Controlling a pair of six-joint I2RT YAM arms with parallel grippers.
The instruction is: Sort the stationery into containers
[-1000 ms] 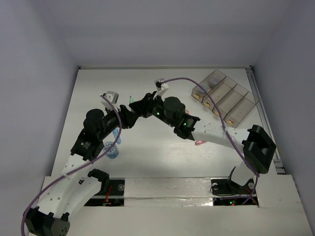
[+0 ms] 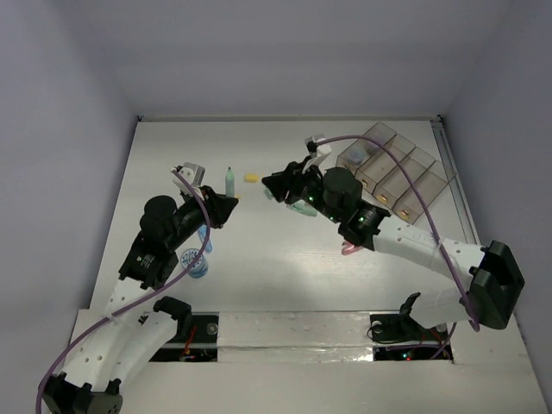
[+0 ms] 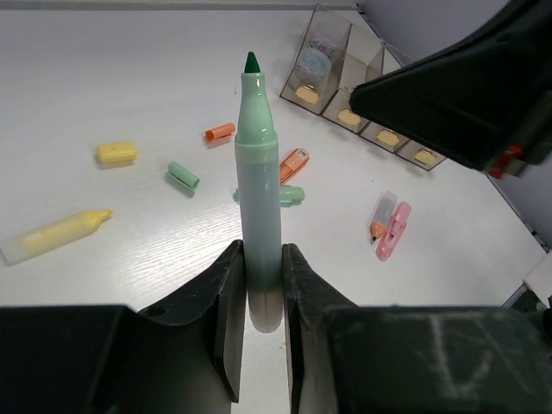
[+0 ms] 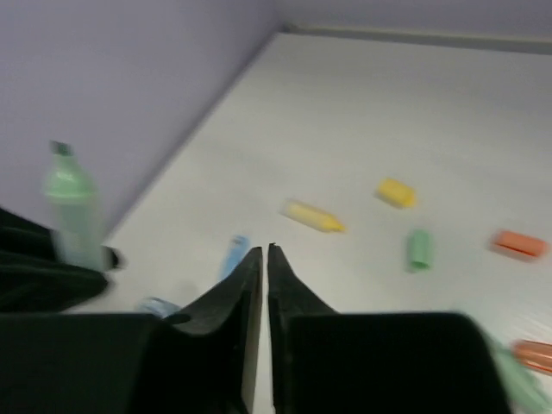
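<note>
Upright in my left gripper, which is shut on it, stands a green marker point(image 3: 259, 181) with its dark tip bare and pointing up. My right gripper point(image 2: 266, 184) is to the right of it, apart from it. In the right wrist view its fingertips are almost together with a thin gap, blurred, and nothing shows between them. On the table lie a short green piece point(image 3: 182, 177), a yellow piece point(image 3: 116, 153), an orange piece point(image 3: 220, 131), a yellow marker point(image 3: 56, 237), an orange one point(image 3: 293, 164) and another green item point(image 3: 293, 196).
A clear box with several compartments point(image 2: 414, 197) stands at the back right, clear cups inside its far compartment. A blue-patterned cup point(image 2: 193, 263) and a blue item point(image 2: 204, 235) lie by the left arm. A pink item point(image 3: 394, 230) is at the right; the table's front middle is free.
My right gripper has drawn back to the right, away from the left gripper, where the two were close together before. The left arm has hardly moved and keeps the marker.
</note>
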